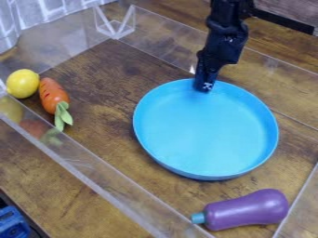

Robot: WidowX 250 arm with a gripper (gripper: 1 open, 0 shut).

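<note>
A large light-blue plate (205, 130) lies at the middle right of the wooden floor inside a clear-walled enclosure. My black gripper (204, 84) reaches down from the top to the plate's back rim; its fingers look shut, though whether the rim is between them is unclear. An orange carrot toy (54, 100) with green leaves lies at the left, next to a yellow lemon (22, 83). A purple eggplant toy (246, 209) lies at the front right, apart from the plate.
Clear plastic walls (99, 174) border the area. Bare wood (93, 74) is free between the carrot and the plate.
</note>
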